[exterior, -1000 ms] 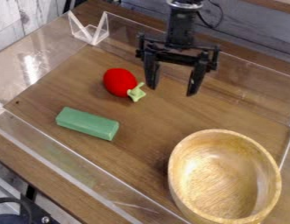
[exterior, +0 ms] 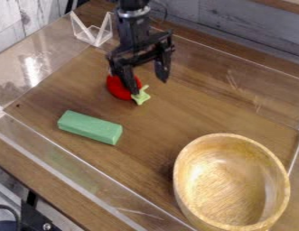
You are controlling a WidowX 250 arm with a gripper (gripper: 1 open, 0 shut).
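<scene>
My black gripper [exterior: 142,74] hangs open in the upper middle, its near finger over a red strawberry-like object [exterior: 119,87] with a pale green top, which it partly hides. Whether it touches the red object I cannot tell. A green block [exterior: 90,127] lies apart at the lower left. A large tan wooden bowl [exterior: 230,207] stands at the lower right.
The wooden table [exterior: 188,108] has free room in the middle and right. A clear bracket [exterior: 94,27] stands at the back left, and a grey wall runs along the back. Clear edging borders the left side.
My gripper has moved left and turned, from over the bare middle of the table to over the red object. The other objects have not visibly moved.
</scene>
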